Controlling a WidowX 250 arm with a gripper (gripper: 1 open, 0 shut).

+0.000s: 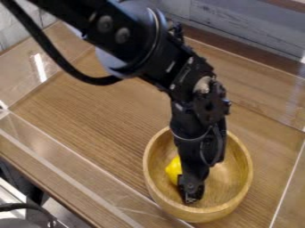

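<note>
My black gripper (193,178) reaches down into a round tan bowl (234,191) at the lower middle of the camera view. A yellow object (174,171) lies inside the bowl at the left of my fingers, partly hidden behind them. Whether the fingers are closed on it I cannot tell.
The wooden table (84,116) is bare to the left of the bowl and behind it. A white panelled wall (244,36) runs along the back. Black cables cross the upper left and lower left.
</note>
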